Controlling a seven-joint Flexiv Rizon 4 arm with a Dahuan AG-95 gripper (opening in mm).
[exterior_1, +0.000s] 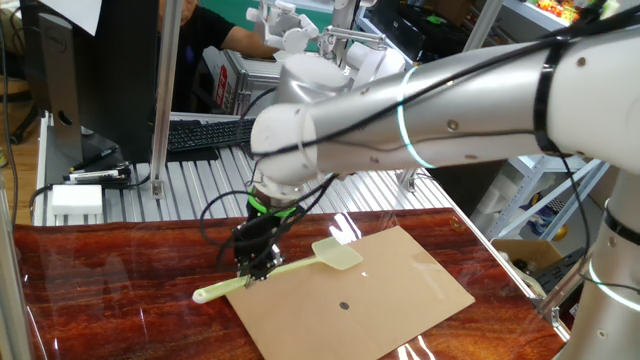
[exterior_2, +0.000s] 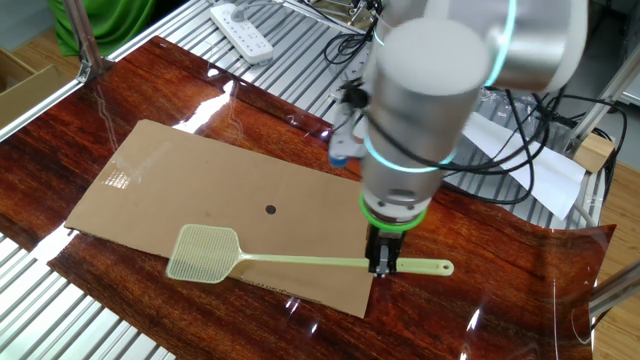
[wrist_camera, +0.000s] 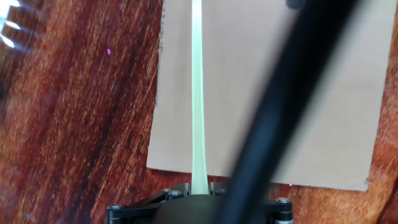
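Observation:
A pale green fly swatter (exterior_2: 205, 254) stretches over the cardboard sheet (exterior_2: 300, 195) in exterior view 2, its flat head near one long edge. My gripper (exterior_2: 383, 268) is shut on the swatter's handle, a short way from the end with the hole. Down the middle of the wrist view runs the thin shaft (wrist_camera: 198, 112), with my fingers (wrist_camera: 180, 188) close on both sides of it. Exterior view 1 has the swatter head (exterior_1: 338, 254) at the cardboard's far edge. How high it is above the sheet I cannot tell. A small dark spot (exterior_1: 345, 306) is on the cardboard.
The glossy brown wood-grain table top (exterior_1: 110, 290) is clear around the cardboard. Behind it lie a ribbed metal surface with a keyboard (exterior_1: 210, 134) and a white box (exterior_1: 77, 199). A power strip (exterior_2: 241, 35) lies beyond the table edge. Loose cables hang around my wrist.

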